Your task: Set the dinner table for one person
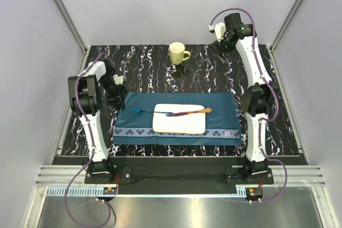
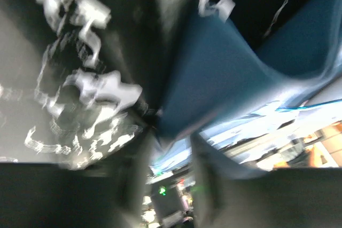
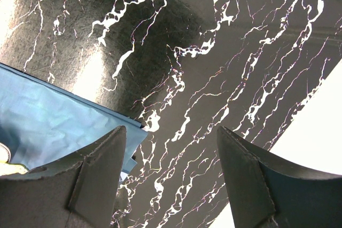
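Note:
The blue placemat (image 1: 214, 99) lies flat at the front, its patterned band toward the front edge. On it sits a white rounded-corner plate (image 1: 179, 126). A blue fork (image 1: 149, 111) reaches onto the plate's back left part, and a purple-and-orange utensil (image 1: 184, 113) lies across its back right part. My left gripper (image 1: 122, 102) is at the mat's back left corner. In the blurred left wrist view, raised mat cloth (image 2: 208, 73) comes down to its parted fingers. My right gripper (image 1: 220, 52) hangs open at the back right, nothing between its fingers.
A yellow-green mug (image 1: 177, 53) stands upright at the back middle of the black marbled table (image 1: 147, 73). Bare tabletop lies between mug and mat. Walls close in the left, right and back.

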